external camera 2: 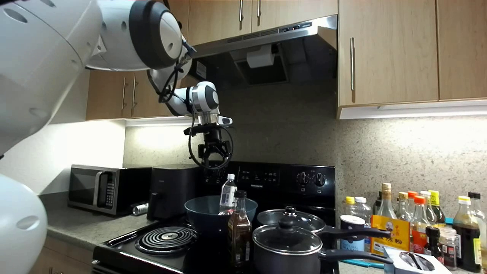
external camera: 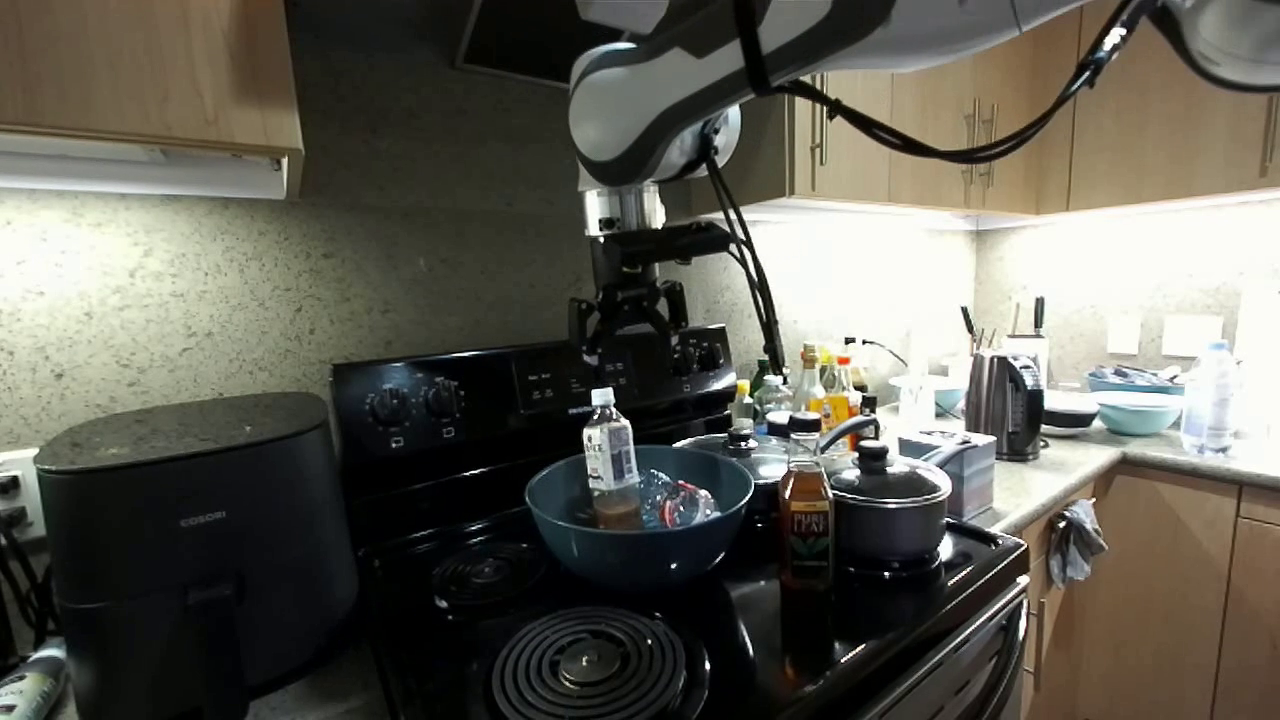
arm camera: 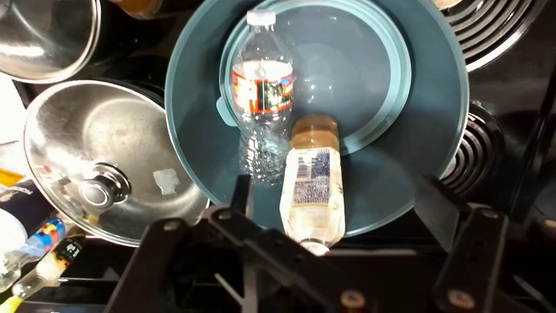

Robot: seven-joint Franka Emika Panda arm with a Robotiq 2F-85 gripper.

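Note:
Above the stove, my gripper [external camera: 630, 342] hangs open with nothing between its fingers. Beneath it is a large blue-green bowl [external camera: 639, 546]. A white-capped bottle [external camera: 611, 462] with brown liquid at its bottom leans up out of the bowl, its cap a little below my gripper. In the wrist view that bottle [arm camera: 312, 182] points its cap toward the space between my open fingers. A clear labelled bottle [arm camera: 263, 99] lies in the bowl beside it, over a round teal-rimmed piece [arm camera: 401, 78].
A Pure Leaf tea bottle [external camera: 806, 516] stands right of the bowl, before a lidded pot [external camera: 890, 516]. Behind is a second lidded pan [external camera 2: 292, 219] with a long handle. A black air fryer [external camera: 198, 540] stands left. The front coil burner [external camera: 588, 666] is bare.

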